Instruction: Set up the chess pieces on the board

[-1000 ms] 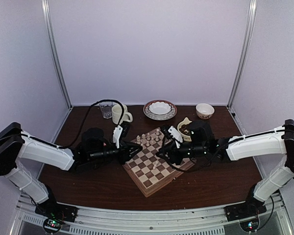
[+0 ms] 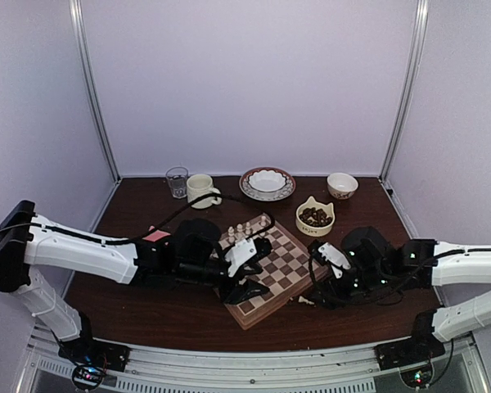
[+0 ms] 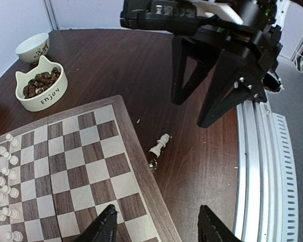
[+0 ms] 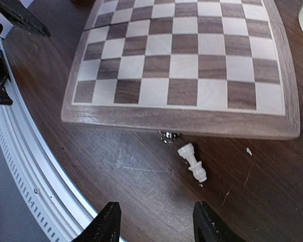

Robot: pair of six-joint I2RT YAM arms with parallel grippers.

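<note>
A white chess piece (image 4: 194, 162) lies on its side on the table, just off the board's edge, with a small dark shiny item (image 4: 168, 136) by the rim. The checkered board (image 2: 278, 266) has several white pieces (image 3: 4, 192) standing at its far end. My left gripper hangs over the near part of the board, its fingers apart and nothing between them. Beside the board's right edge, my right gripper is open and empty, the fallen piece lying a short way beyond its fingertips.
A cat-shaped bowl (image 2: 314, 229) of dark pieces stands right of the board. Behind are a white bowl (image 2: 342, 186), stacked plates (image 2: 267, 195), a mug (image 2: 201, 190) and a glass (image 2: 177, 182). The two grippers are close together.
The left arm has swung right over the board. My right gripper has moved off the board to the right and nearer the front. A white piece once on the board lies beside it.
</note>
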